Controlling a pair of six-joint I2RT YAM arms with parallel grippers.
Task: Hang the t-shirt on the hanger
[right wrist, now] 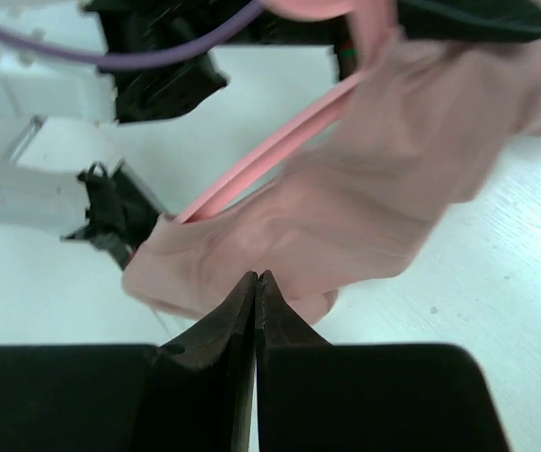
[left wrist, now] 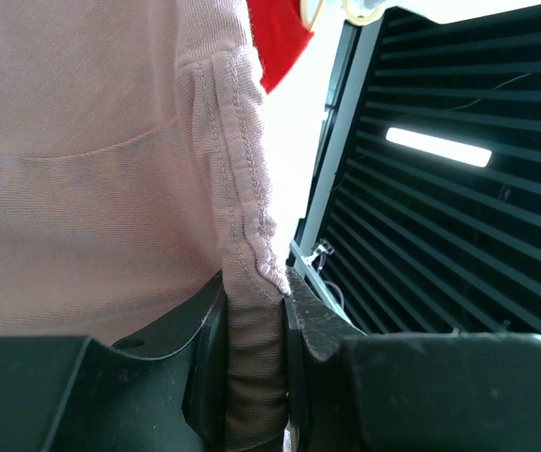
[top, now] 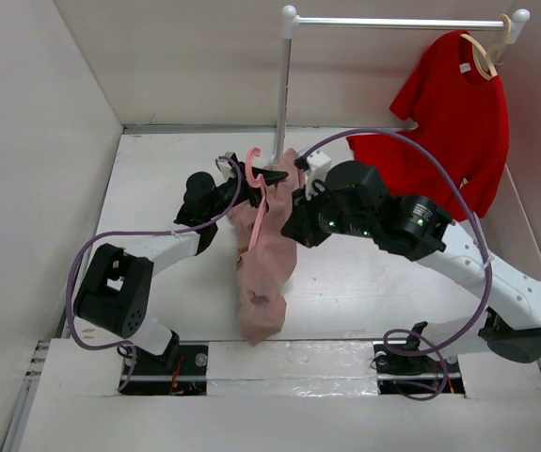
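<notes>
A pink t-shirt (top: 270, 273) hangs loosely down the middle, with a pink hanger (top: 256, 188) upright against it, its hook at the top; the hanger (right wrist: 270, 151) also runs diagonally in the right wrist view. My left gripper (top: 256, 174) is shut on the shirt, whose folded edge (left wrist: 251, 367) sits between its fingers in the left wrist view. My right gripper (top: 298, 226) is just right of the shirt; in the right wrist view its fingertips (right wrist: 249, 311) are close together, with no cloth seen between them.
A white rail (top: 392, 23) stands at the back, with a red shirt (top: 449, 132) on a wooden hanger at its right end. The white floor (top: 373, 292) is clear at the front right. Walls enclose both sides.
</notes>
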